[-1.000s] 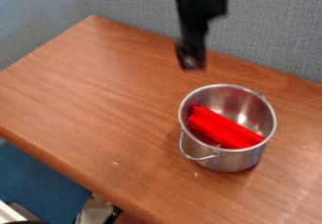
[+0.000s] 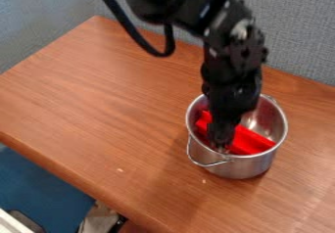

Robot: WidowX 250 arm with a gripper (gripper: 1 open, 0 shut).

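Observation:
A steel pot [image 2: 258, 163] with a wire handle stands on the right part of the wooden table, a red elongated object [image 2: 250, 138] lying inside it. My black gripper [image 2: 222, 139] reaches down into the pot from above, its tip at the red object and partly covering it. How far the fingers are apart, and whether anything is between them, is hard to see.
The wooden table [image 2: 92, 100] is clear to the left of the pot. A grey padded wall [image 2: 301, 31] runs along the back. Some clutter lies below the table's front left edge.
My gripper has come down from above the back of the table into the pot, onto the red object. The pot has stayed in place.

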